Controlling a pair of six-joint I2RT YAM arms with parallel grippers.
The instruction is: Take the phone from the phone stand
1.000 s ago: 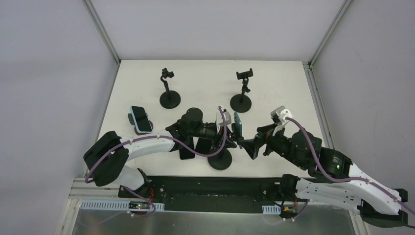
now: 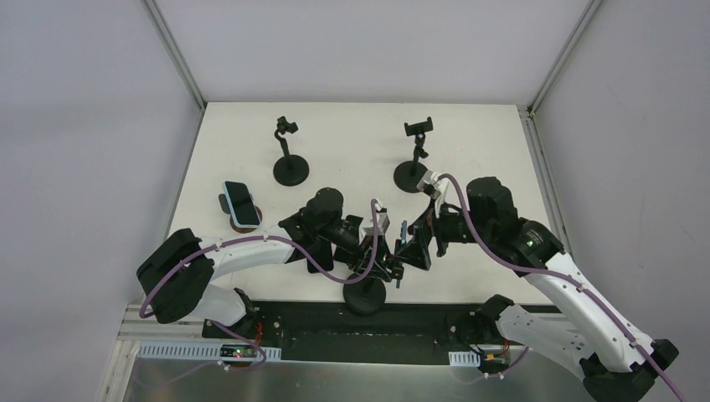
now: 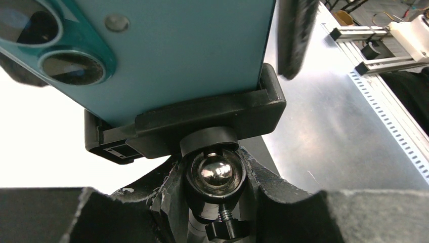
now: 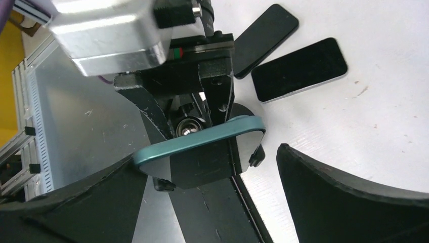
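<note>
A teal-backed phone [image 3: 187, 50] sits in the black clamp [image 3: 212, 116] of a phone stand, whose round base [image 2: 364, 296] overlaps the table's front edge in the top view. My left gripper is shut on the stand's neck, just below the clamp at the ball joint. In the right wrist view the phone [image 4: 200, 136] appears edge-on between the spread fingers of my right gripper. That gripper is open, with a visible gap on the right side; contact on the left is hard to judge.
Two dark phones lie flat on the table, one [image 4: 265, 40] beside the other [image 4: 299, 70]. Another phone [image 2: 242, 203] leans on a holder at the left. Two empty stands [image 2: 290, 170] are at the back. Between them the table is clear.
My right gripper has come left around the phone. The stand's base has shifted toward the front edge and slightly left, with the left gripper lower and holding its neck.
</note>
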